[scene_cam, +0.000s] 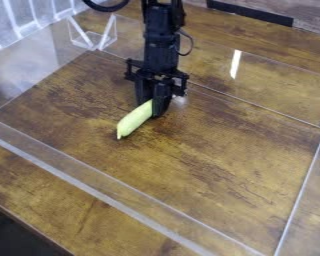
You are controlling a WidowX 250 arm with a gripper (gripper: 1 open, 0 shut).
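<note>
A long pale yellow-green object (133, 120) lies slanted low over the wooden floor of a clear-walled enclosure, left of centre. The dark gripper (153, 99) comes down from the top of the view and is shut on the object's upper end, which its fingers hide. I cannot tell whether the object is touching the floor.
Transparent walls (103, 186) border the wooden work area (223, 160), whose middle and right are clear. A white frame-like piece (93, 38) stands behind the left rear, and a dark strip (256, 12) runs along the back.
</note>
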